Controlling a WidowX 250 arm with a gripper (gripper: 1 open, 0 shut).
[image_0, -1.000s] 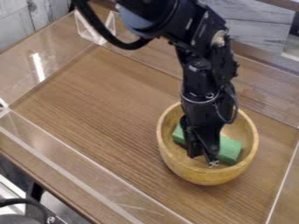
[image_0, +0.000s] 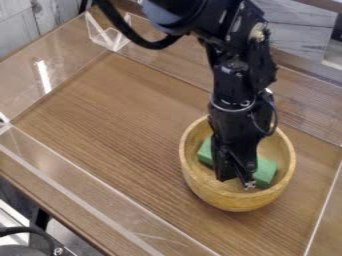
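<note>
A yellow round bowl (image_0: 223, 197) sits on the wooden table at the right. Inside it lies a green object (image_0: 265, 172), partly hidden by the black arm. My gripper (image_0: 235, 178) reaches down from the top into the bowl, over the green object. Its fingertips are small and dark against the bowl, and I see nothing clearly held between them.
The wooden tabletop (image_0: 100, 140) is clear at the left and middle. A clear plastic object (image_0: 110, 30) stands at the far top left. A black cable lies at the bottom left edge.
The arm has shifted very slightly within the bowl; the bowl and green object look almost unchanged.
</note>
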